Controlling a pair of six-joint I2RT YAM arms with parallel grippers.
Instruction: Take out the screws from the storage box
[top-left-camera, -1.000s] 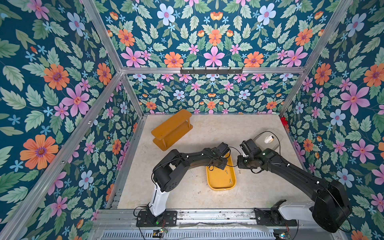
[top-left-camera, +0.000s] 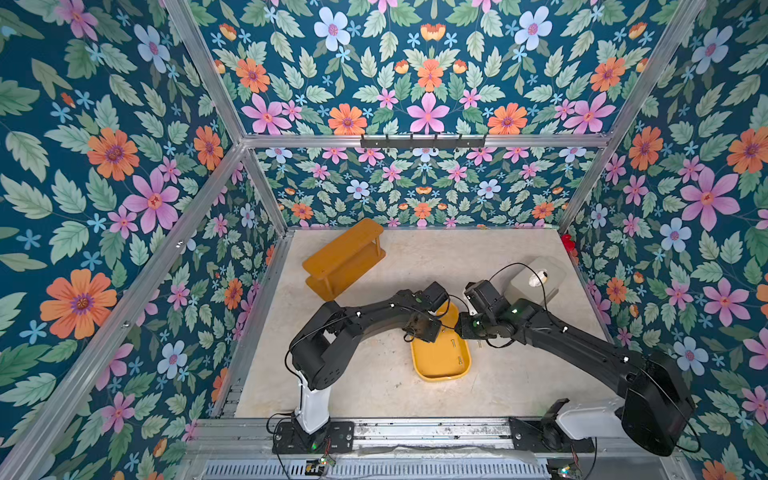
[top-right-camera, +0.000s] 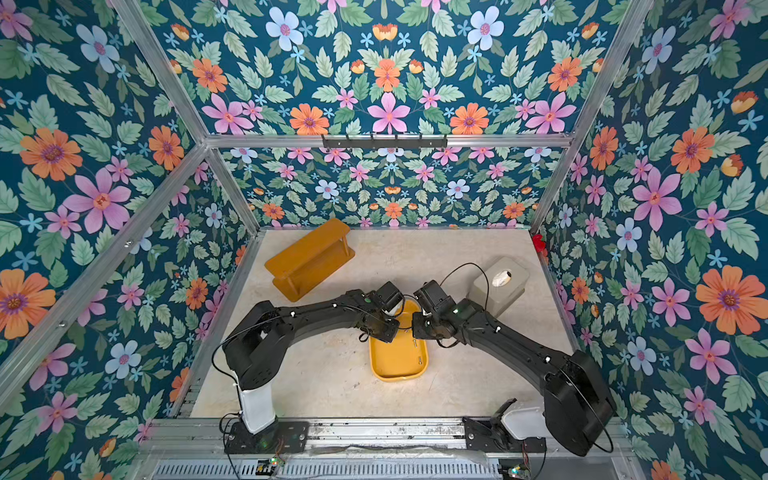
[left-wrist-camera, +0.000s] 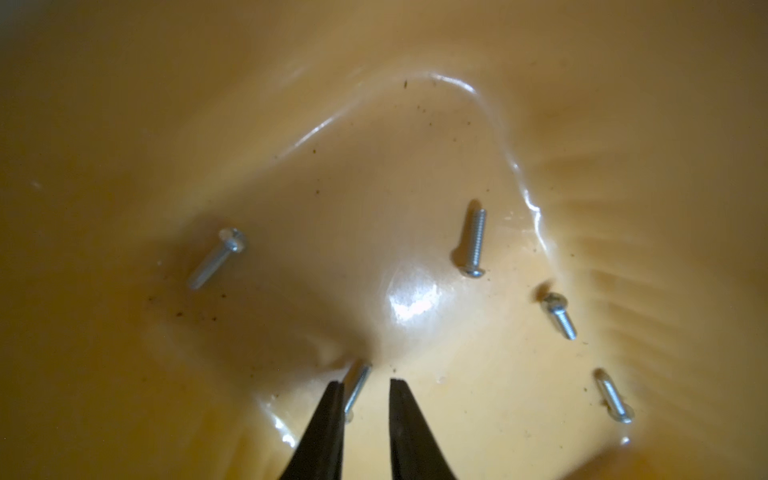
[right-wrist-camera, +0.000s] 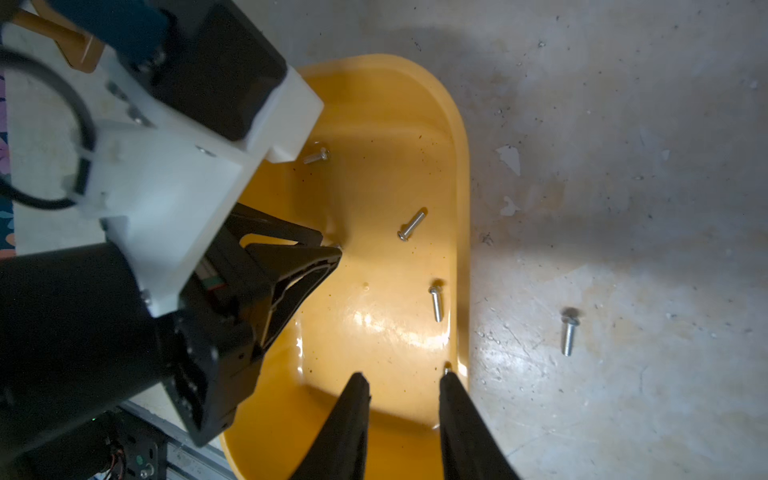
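The yellow storage box (top-left-camera: 441, 369) lies lengthwise mid-table, several silver screws on its floor. In the left wrist view my left gripper is inside it, fingers parted by a narrow gap. One screw (left-wrist-camera: 358, 389) lies just by the left fingertip, partly covered; others lie farther off. My right gripper stands open near the box's right wall, its fingers empty. A screw (right-wrist-camera: 437, 302) lies on the box floor ahead of it. Outside the box, one screw (right-wrist-camera: 569, 332) rests on the table.
A brown wooden rack (top-left-camera: 344, 260) stands at the back left. At the back right sits a pale box (top-left-camera: 545, 280) with a white thing on top. Both arms meet close together over the yellow box. The table's front left is free.
Both grippers have shifted left over the past second. The right one has come from beyond the box's right side to its edge.
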